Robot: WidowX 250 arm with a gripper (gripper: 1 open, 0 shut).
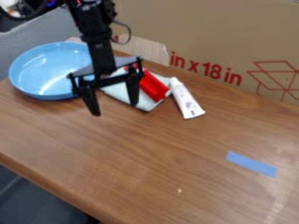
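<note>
My black gripper (112,99) is open, hanging over the area between the blue plate and a folded white cloth, with no object seen held in it. The light blue plate (35,74) lies at the left. A red object (152,86) rests on the white cloth (147,103), partly hidden behind the gripper. A white tube (187,101) lies just right of the cloth.
A cardboard box (228,39) stands along the back. A strip of blue tape (250,164) is stuck on the wooden table (140,166) at the right. The front and right of the table are clear.
</note>
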